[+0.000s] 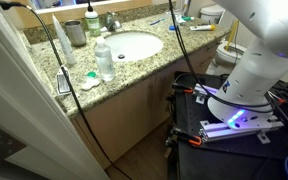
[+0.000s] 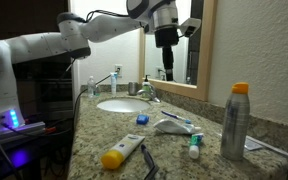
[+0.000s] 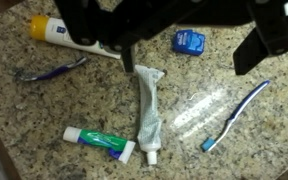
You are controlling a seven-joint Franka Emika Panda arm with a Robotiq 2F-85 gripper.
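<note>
My gripper is open above the counter, its dark fingers wide apart with nothing held between them. A blue box [image 3: 189, 42] shows in the gap, lying on the counter below. A pale crumpled tube [image 3: 150, 112] lies near the middle of the wrist view, with a green and white tube [image 3: 100, 142] to its lower left. Up and left are a yellow-capped white tube [image 3: 69, 35] and a dark blue razor [image 3: 54, 72]; a blue and white toothbrush [image 3: 236, 114] is at right. In exterior view 2 the gripper [image 2: 165, 75] hangs well above these things.
A tall bottle [image 2: 235, 122] stands at the counter's right, near the wall. The sink [image 2: 122, 105] lies farther along, with a soap bottle [image 2: 147, 88] behind it. In exterior view 1 a clear bottle [image 1: 104, 61] and metal cup [image 1: 76, 33] stand beside the sink.
</note>
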